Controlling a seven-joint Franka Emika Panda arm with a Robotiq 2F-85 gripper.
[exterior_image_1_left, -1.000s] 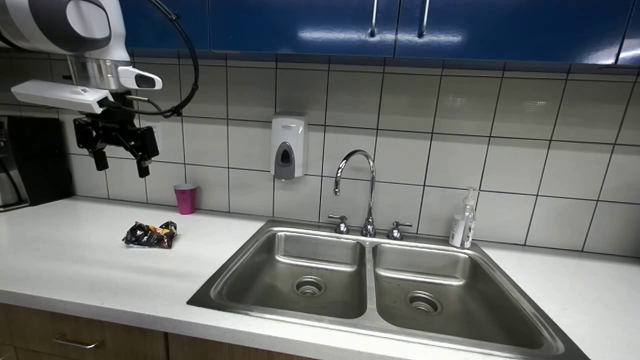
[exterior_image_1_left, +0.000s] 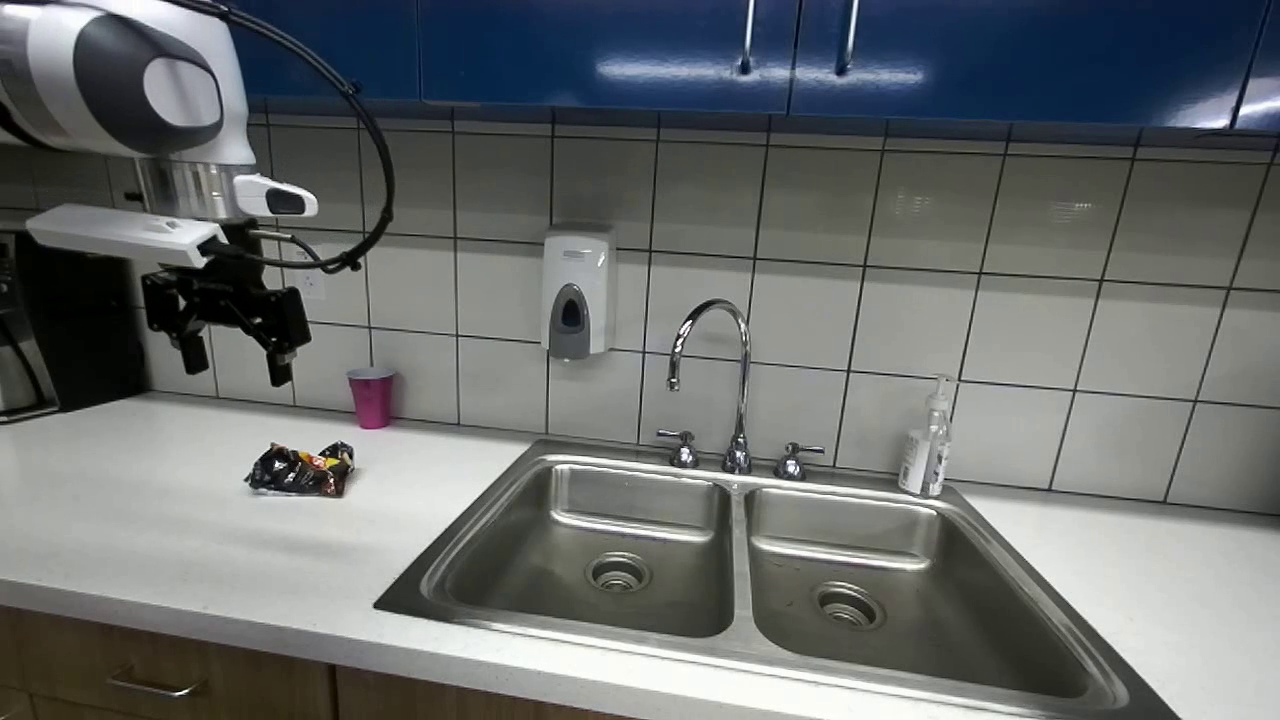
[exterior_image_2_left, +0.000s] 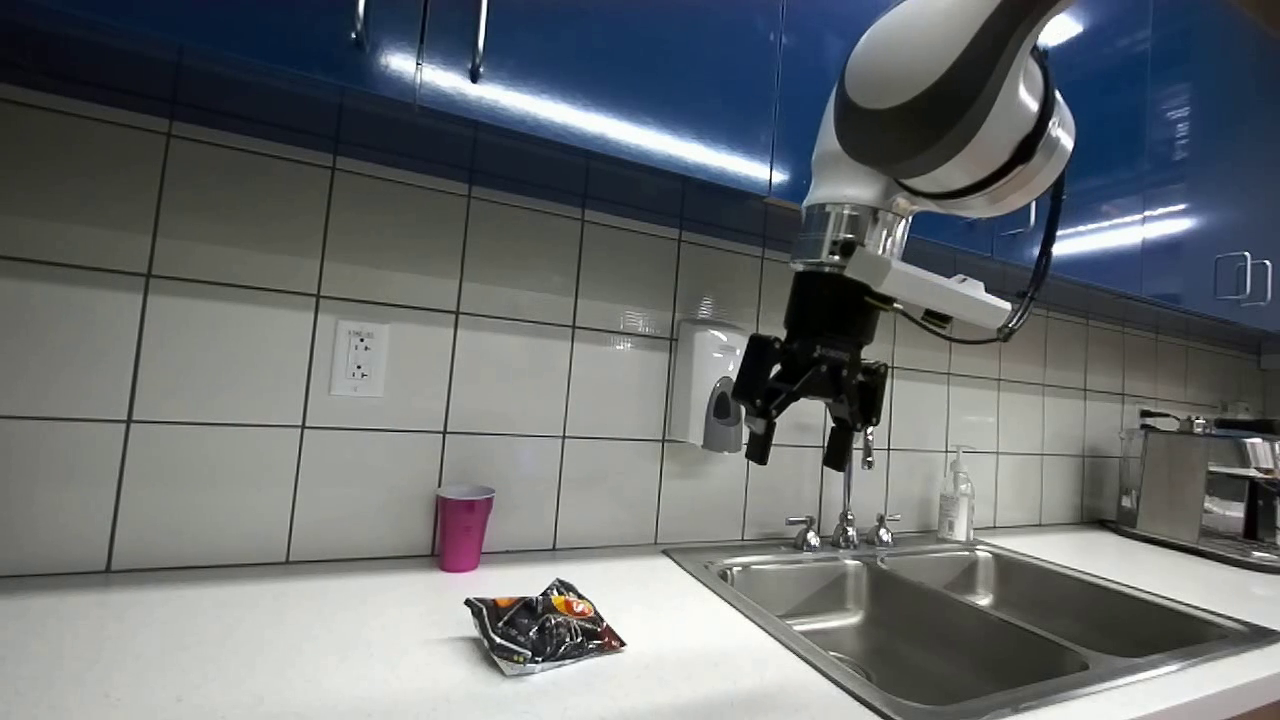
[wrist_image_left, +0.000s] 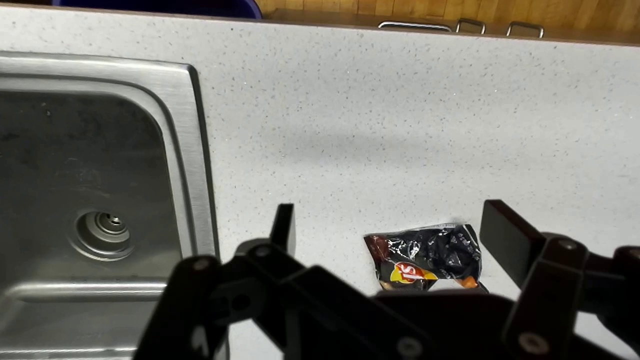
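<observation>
A crumpled black snack bag (exterior_image_1_left: 302, 469) with red, yellow and orange print lies flat on the white counter, left of the sink. My gripper (exterior_image_1_left: 238, 364) hangs well above the counter, fingers pointing down and spread wide, nothing between them. In the second exterior view the gripper (exterior_image_2_left: 797, 454) is likewise open in mid-air. Seen from the wrist, the bag (wrist_image_left: 427, 257) lies below, nearer the right finger (wrist_image_left: 510, 240); its lower edge is hidden behind the gripper's body. A pink cup (exterior_image_2_left: 463, 528) stands upright by the tiled wall, behind the bag.
A double steel sink (exterior_image_1_left: 740, 546) with a tall faucet (exterior_image_1_left: 743, 384) is to the right of the bag. A soap bottle (exterior_image_1_left: 927, 444) stands behind it, and a dispenser (exterior_image_1_left: 578, 293) hangs on the wall. The counter in front of the bag is clear.
My gripper has come down somewhat and shifted slightly left in the first exterior view, its fingers still open. The bag and the cup have not moved.
</observation>
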